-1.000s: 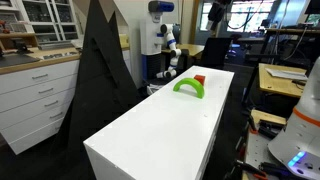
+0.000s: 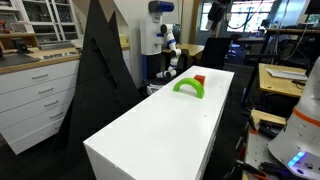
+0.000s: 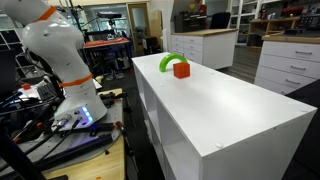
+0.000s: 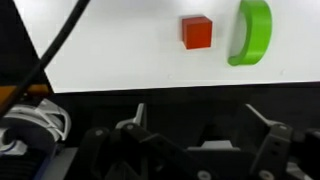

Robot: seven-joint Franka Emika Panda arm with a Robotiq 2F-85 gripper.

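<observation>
A red cube [image 4: 197,33] and a green arch-shaped block [image 4: 256,32] lie close together, not touching, on the white table [image 4: 110,45] in the wrist view. My gripper is open, its fingers spread over the dark area past the table's edge, with nothing between them. In exterior view 1 the green arch [image 2: 189,87] stands upright, with the red cube [image 2: 200,79] behind it. From exterior view 2, the red cube [image 3: 181,70] is in front of the green arch [image 3: 166,62] and hides part of it.
Most of the white tabletop [image 2: 150,125] is bare. A dark cable [image 4: 50,50] crosses the wrist view at left. Beside the table is the white arm base [image 3: 80,105]. White drawers [image 2: 35,100] stand against the far wall.
</observation>
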